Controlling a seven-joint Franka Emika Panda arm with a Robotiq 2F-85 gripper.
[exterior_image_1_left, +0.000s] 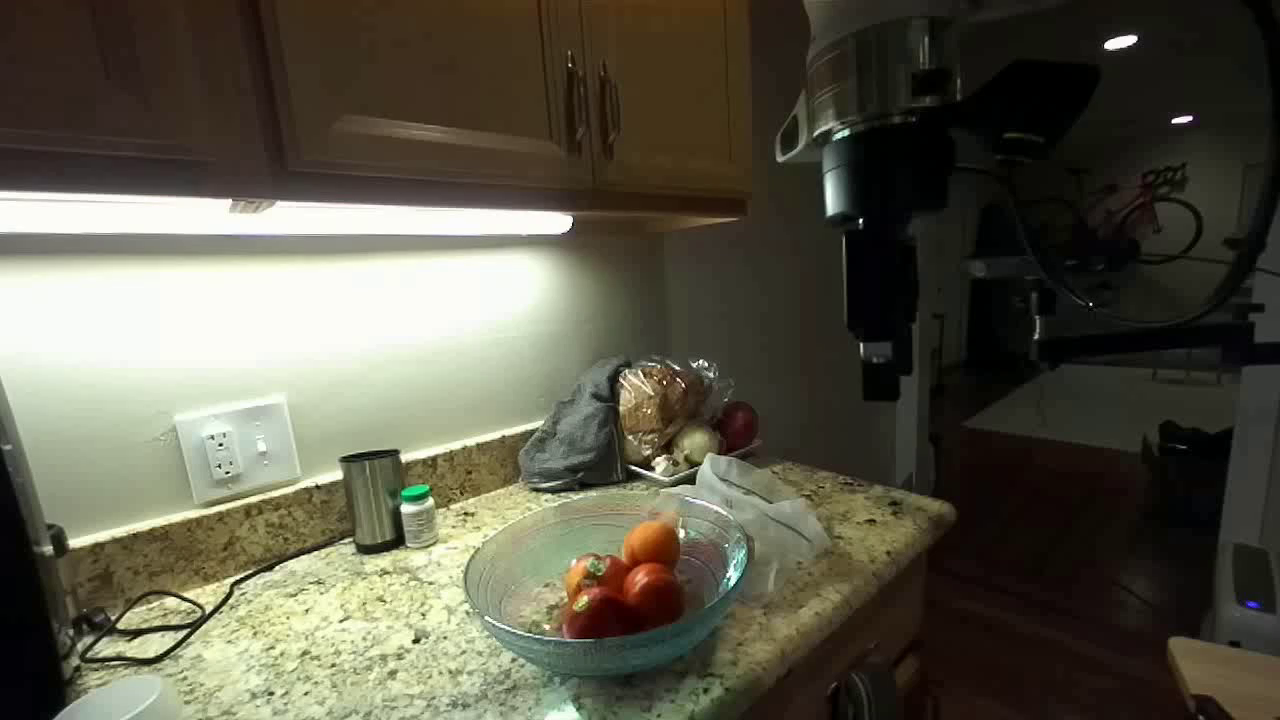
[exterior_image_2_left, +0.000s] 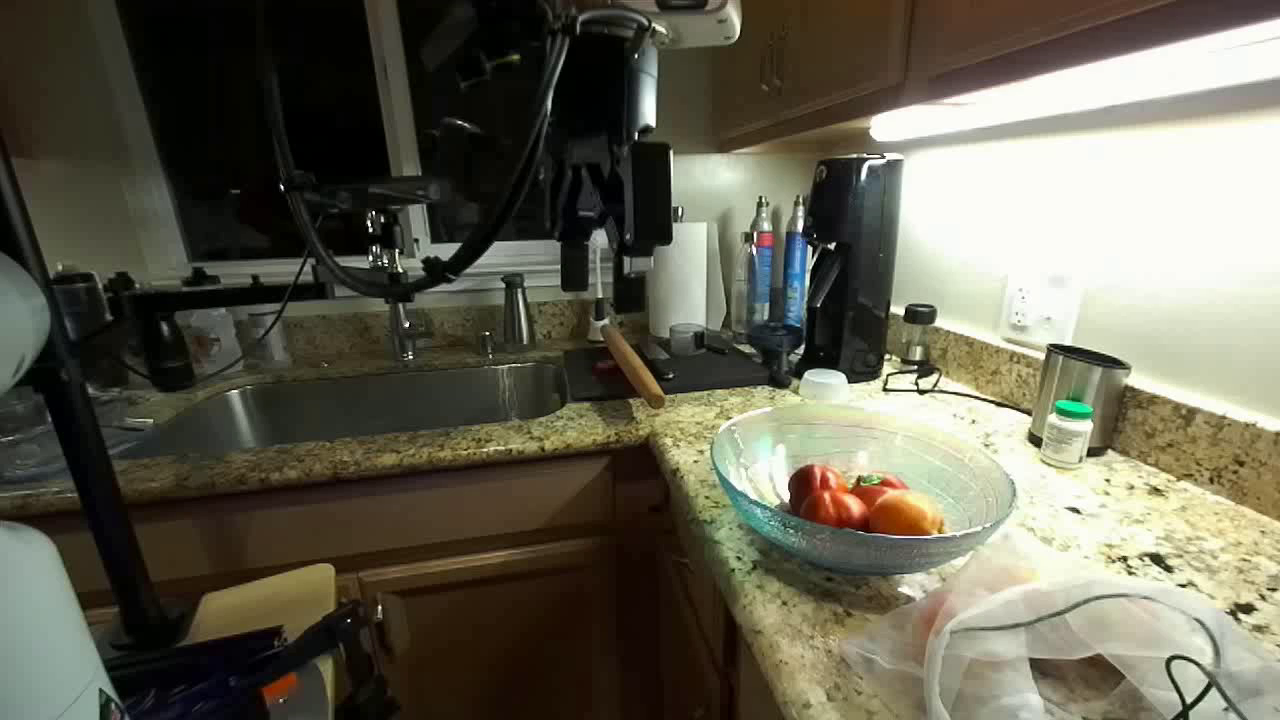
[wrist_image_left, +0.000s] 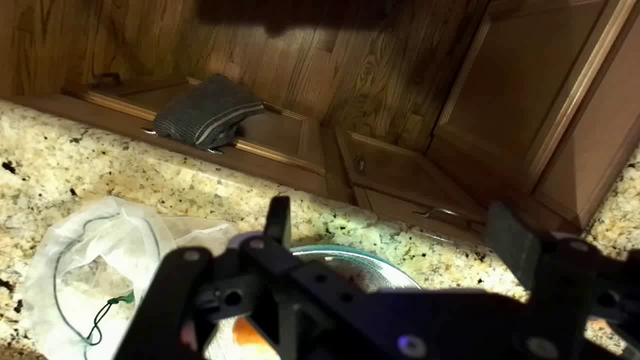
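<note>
My gripper is open in the wrist view, its two fingers wide apart with nothing between them. In the second exterior view the gripper (exterior_image_2_left: 609, 270) hangs high in the air, pointing down, well above counter height. A clear greenish glass bowl (exterior_image_1_left: 528, 642) stands on the counter, holding red tomatoes (exterior_image_1_left: 654, 596) and an orange fruit (exterior_image_1_left: 651, 544). Beside the bowl lies a white mesh bag (exterior_image_2_left: 1080, 636) with a dark drawstring; something reddish shows faintly through it. Part of the bowl (wrist_image_left: 360, 257) appears beneath my gripper, largely covered by it.
A steel cup (exterior_image_1_left: 373, 498) and a green-capped bottle (exterior_image_1_left: 417, 518) stand near the wall. Bread in plastic (exterior_image_1_left: 660, 408) and onions sit at the back corner. A coffee machine (exterior_image_2_left: 852, 264) and a sink (exterior_image_2_left: 384, 408) lie farther along.
</note>
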